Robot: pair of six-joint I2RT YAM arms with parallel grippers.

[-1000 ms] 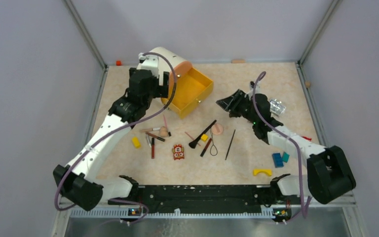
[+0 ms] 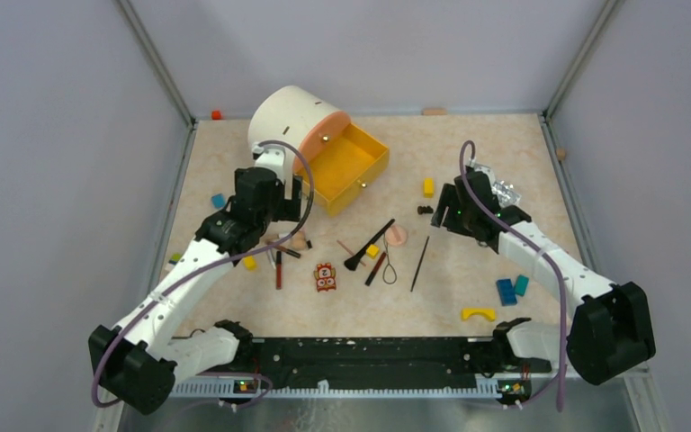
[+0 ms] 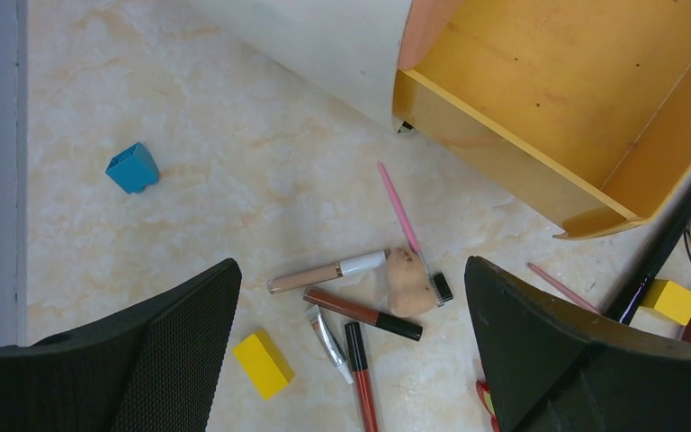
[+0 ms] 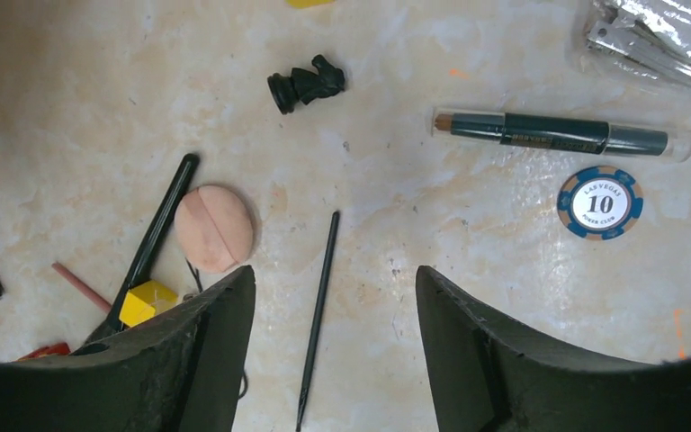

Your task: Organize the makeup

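A white drum-shaped organizer has its yellow drawer pulled out, empty. My left gripper is open over lip glosses, a tube, a sponge and a pink brush. My right gripper stands with fingers apart and nothing between them, above a thin black pencil. Near it lie a pink puff, a large black brush and a two-ended dark stick.
Loose clutter includes yellow blocks, a black chess piece, a poker chip, a silver packet, blue blocks and a red owl toy. Bare table shows right of the drawer.
My left arm has moved back toward the front from over the organizer. My right gripper has moved rightward and lower in the top view, away from the drawer.
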